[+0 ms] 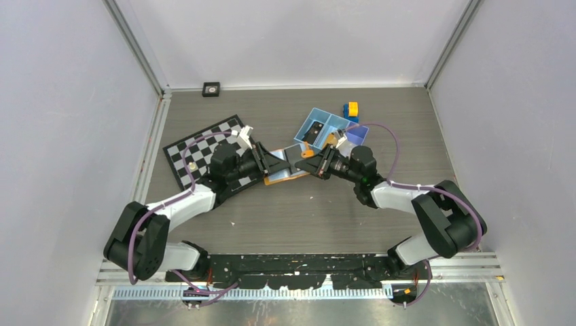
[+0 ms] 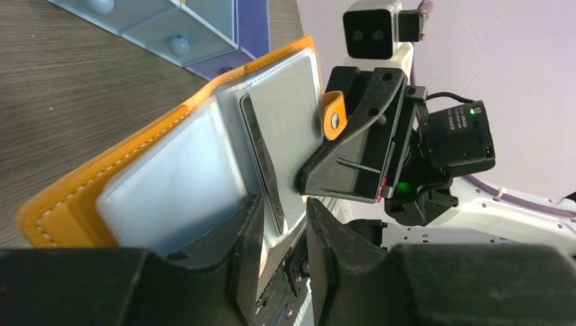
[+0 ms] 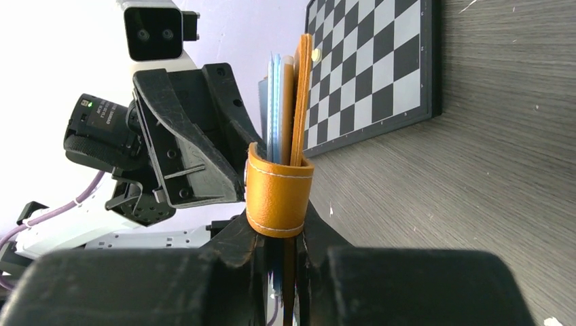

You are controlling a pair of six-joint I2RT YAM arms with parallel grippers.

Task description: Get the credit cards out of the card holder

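The card holder (image 1: 297, 174), orange with pale clear sleeves, is spread between my two grippers in the top view. In the left wrist view its orange stitched edge (image 2: 136, 142) shows, with a dark-edged card (image 2: 261, 159) in a sleeve. My left gripper has its fingers apart at the near end, and a lower corner of the sleeves shows in the gap. From the right wrist view the holder stands edge-on, its orange strap (image 3: 278, 193) in front, and my right gripper is closed around it.
A blue divided tray (image 1: 309, 122) holding a black item stands behind the right gripper. The checkered board (image 1: 204, 153) lies under the left arm. Yellow and blue blocks (image 1: 352, 110) sit at the back, as does a small black box (image 1: 211, 89). Front table is clear.
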